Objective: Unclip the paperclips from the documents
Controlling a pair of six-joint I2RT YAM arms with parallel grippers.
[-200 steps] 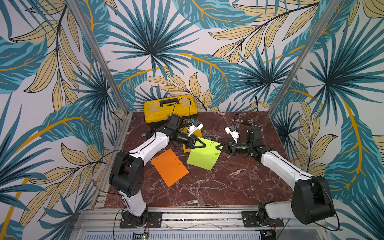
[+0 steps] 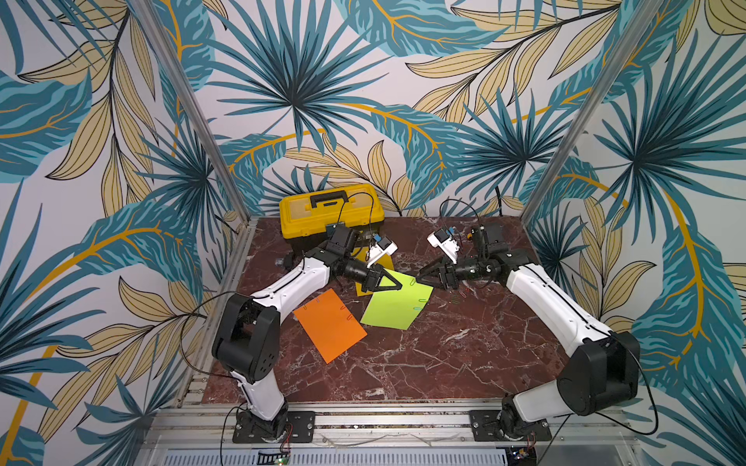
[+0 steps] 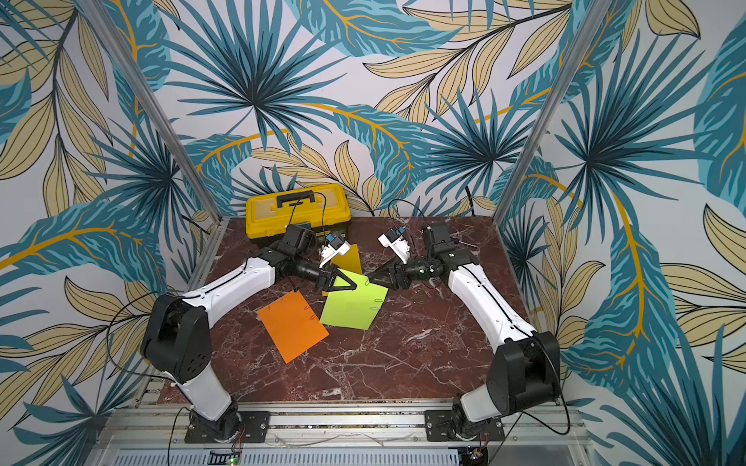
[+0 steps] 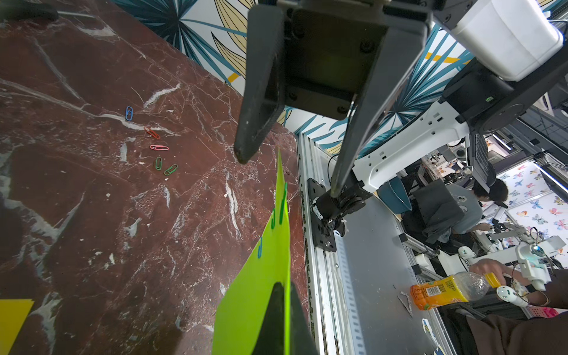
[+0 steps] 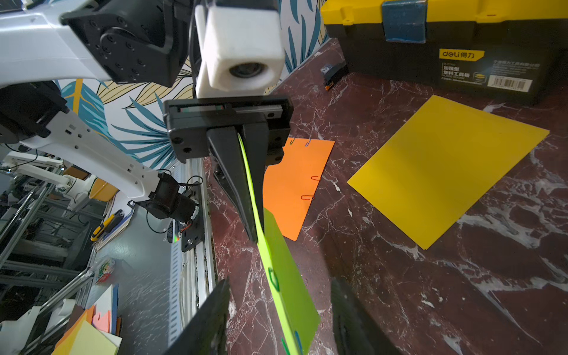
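Raised off the table, a lime-green sheet (image 2: 396, 310) is pinched by my left gripper, which is shut on it. Paperclips sit along the sheet's right edge: a green paperclip (image 4: 282, 201) and a blue paperclip (image 4: 259, 247) show in the left wrist view. My right gripper is open, its two fingers apart on either side of the sheet's far corner, with no clip gripped. In the right wrist view, the sheet appears nearly edge-on between the blurred right fingers. An orange sheet (image 2: 330, 326) with several clips lies on the table.
A yellow sheet (image 5: 443, 165) lies flat with no clips visible, before the yellow toolbox (image 2: 330, 213). Several loose clips, including a blue loose clip (image 4: 129, 113) and a pink loose clip (image 4: 158, 147), lie on the marble table. The table's front right is clear.
My right gripper has shifted slightly left and away from the front edge, and its wrist has turned. The left gripper and green sheet have moved only a little.
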